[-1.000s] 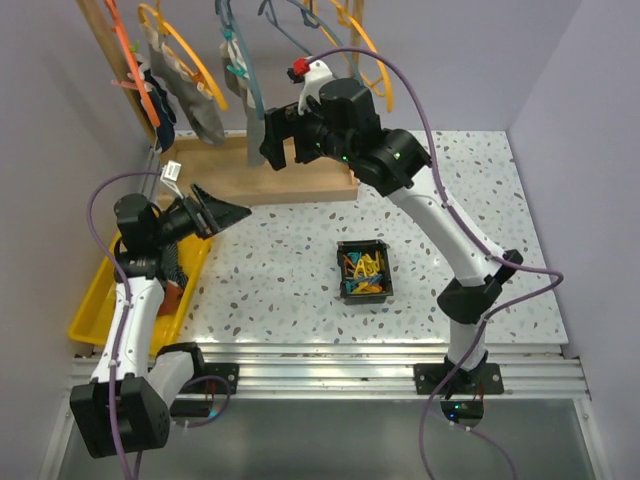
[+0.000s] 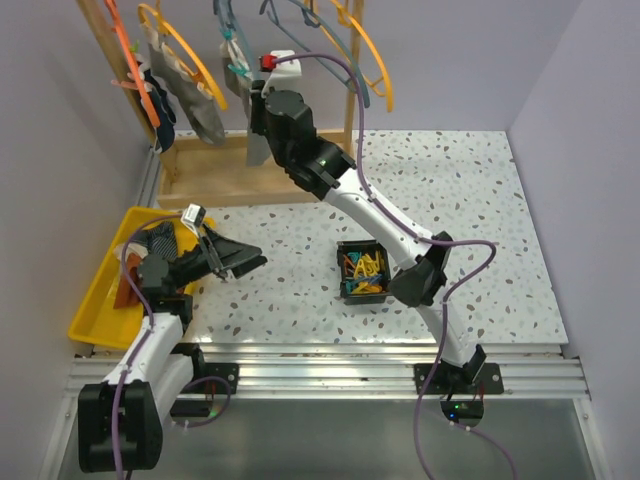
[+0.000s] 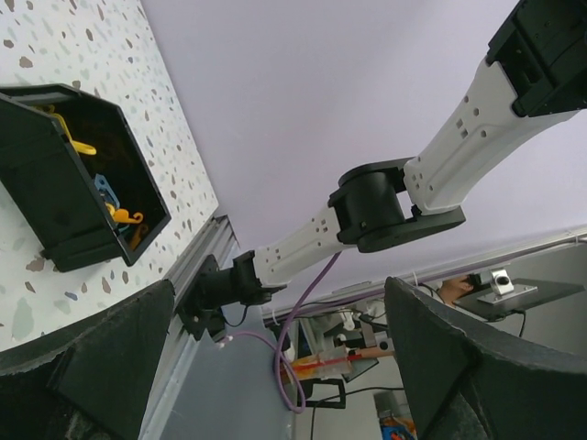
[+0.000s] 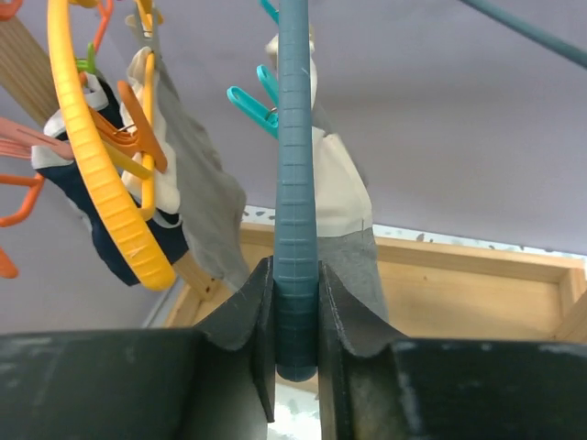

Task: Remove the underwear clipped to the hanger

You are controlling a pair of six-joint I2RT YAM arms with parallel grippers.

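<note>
Grey-and-white underwear (image 4: 341, 192) hangs by teal clips (image 4: 252, 110) from a blue-grey hanger (image 4: 295, 183). My right gripper (image 2: 258, 105) is up at that hanger; in the right wrist view its fingers (image 4: 371, 376) are closed in around the hanger's lower end. My left gripper (image 2: 245, 262) is low at the left, near the yellow bin, open and empty, its fingers (image 3: 87, 376) wide apart in its wrist view.
Orange and yellow hangers (image 2: 190, 60) with more garments (image 2: 200, 110) hang to the left on a wooden rack (image 2: 235, 195). A yellow bin (image 2: 95, 320) holds cloth; a black box (image 2: 340, 270) of clips stands centre. The speckled table's right side is clear.
My right gripper has moved leftward and back to the blue-grey hanger, its fingers now around it. My left gripper has moved down, toward the table's front.
</note>
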